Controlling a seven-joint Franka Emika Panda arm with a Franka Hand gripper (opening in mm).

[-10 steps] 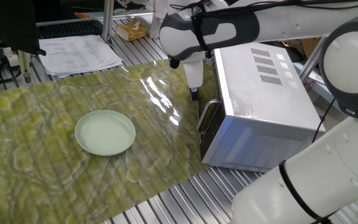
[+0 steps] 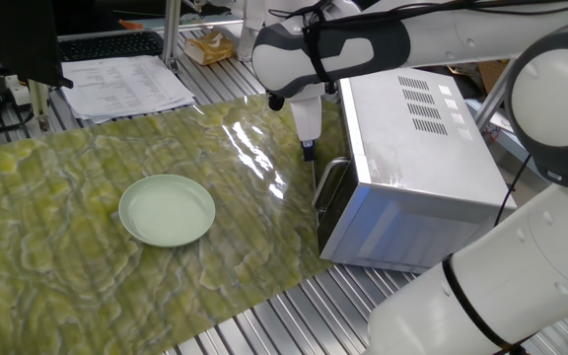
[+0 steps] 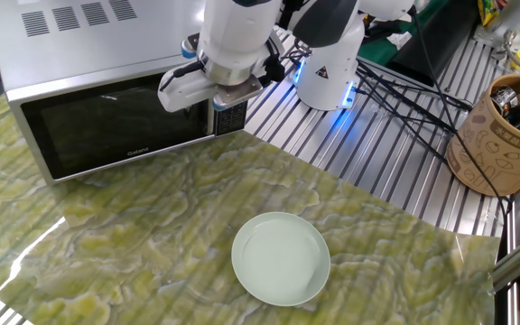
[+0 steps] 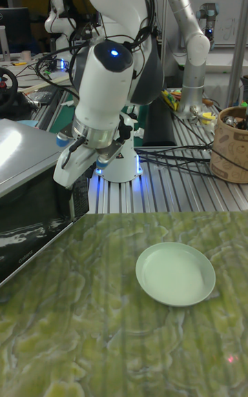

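Observation:
A white microwave (image 2: 417, 148) stands with its dark door (image 3: 120, 126) closed. In exterior view 1 my gripper (image 2: 309, 152) points down in front of the microwave, close to the metal door handle (image 2: 332, 181); a small gap shows between them there. The same white hand (image 3: 210, 86) covers the right part of the door in exterior view 2, beside the control panel (image 3: 231, 119). How the fingers stand is hidden by the hand and too small to make out. A pale green plate (image 2: 168, 210) lies empty on the green marbled mat (image 2: 57, 286).
Papers (image 2: 126, 87) and a keyboard (image 2: 111, 45) lie beyond the mat. A brown patterned bucket (image 3: 495, 135) with utensils stands on the slatted metal table at the right in exterior view 2. The mat around the plate is clear.

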